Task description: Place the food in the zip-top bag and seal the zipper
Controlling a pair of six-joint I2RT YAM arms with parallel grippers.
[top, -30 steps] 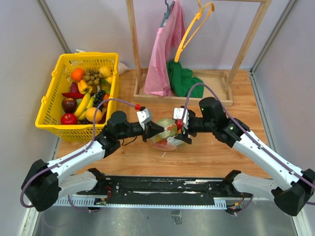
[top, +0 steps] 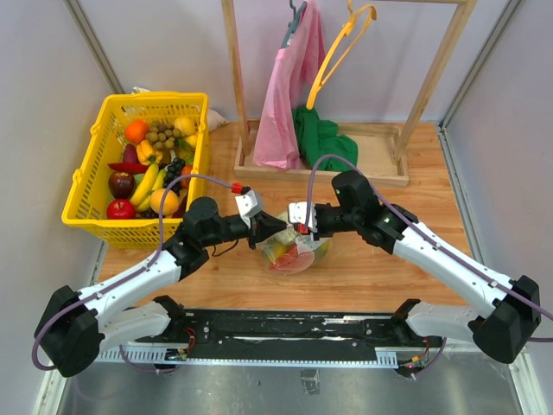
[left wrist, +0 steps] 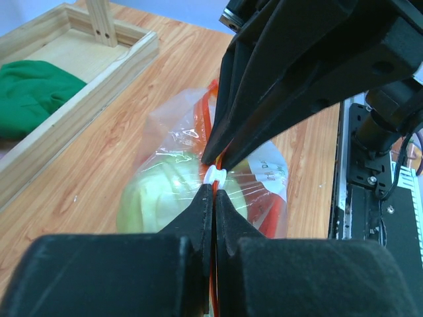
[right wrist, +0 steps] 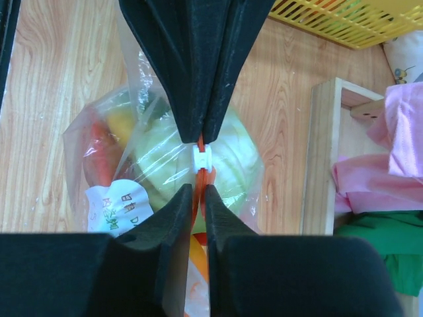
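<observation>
The clear zip bag [top: 289, 259] holds a pale green round food with red and yellow pieces, below both grippers at table centre. Its orange zipper runs through a white slider [right wrist: 202, 158]. My left gripper is shut on the zipper strip at one side of the slider. My right gripper has its fingertips close together around the orange strip on the other side of the slider; whether they are closed on it is hard to tell.
A yellow basket [top: 86, 173] of produce stands at left. A wooden rack [top: 384, 173] with pink and green cloths and hangers is at the back. Bare table lies at right.
My right gripper has moved left toward my left gripper over the bag since a second ago. The left one has shifted only slightly.
</observation>
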